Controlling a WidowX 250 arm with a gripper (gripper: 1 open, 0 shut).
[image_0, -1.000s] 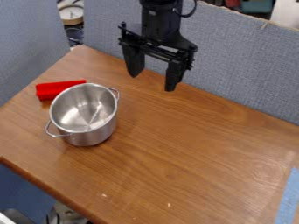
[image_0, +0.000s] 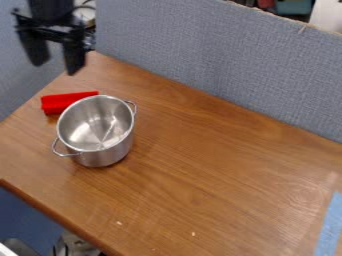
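Observation:
My black gripper (image_0: 55, 58) is at the upper left, blurred, hanging open above the back left of the wooden table. Below it lies a red object (image_0: 64, 101), partly behind a steel pot (image_0: 96, 132) with two side handles. The pot stands upright near the table's left side and looks empty.
Grey padded walls (image_0: 214, 70) run along the back and left of the table. The middle and right of the table are clear. A light blue strip (image_0: 325, 225) shows at the lower right.
My gripper has moved far to the left, from above the back middle of the table to the upper left corner. The pot and red object have not moved.

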